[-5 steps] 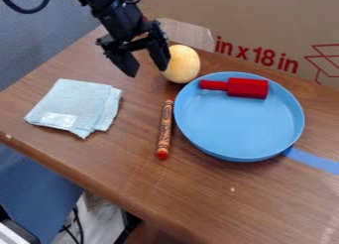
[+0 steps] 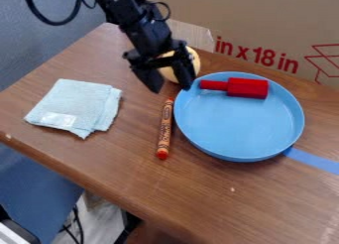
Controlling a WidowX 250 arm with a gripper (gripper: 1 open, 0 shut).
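Observation:
My black gripper (image 2: 167, 74) reaches down from the top with fingers apart, in front of a pale yellow round object (image 2: 189, 57) that it partly hides, just left of a blue plate (image 2: 239, 126). A red object with a narrower handle (image 2: 245, 87) lies in the back of the plate. An orange-red stick, like a marker (image 2: 166, 127), lies left of the plate. A folded light blue cloth (image 2: 73, 104) lies at the left of the wooden table.
A cardboard box (image 2: 265, 30) stands behind. Blue tape (image 2: 315, 161) runs right of the plate. The table's left edge drops to a blue surface. Bare wood shows at the front.
My gripper has moved right and down, toward the plate's back-left, and now covers more of the yellow object. The other things have not visibly moved.

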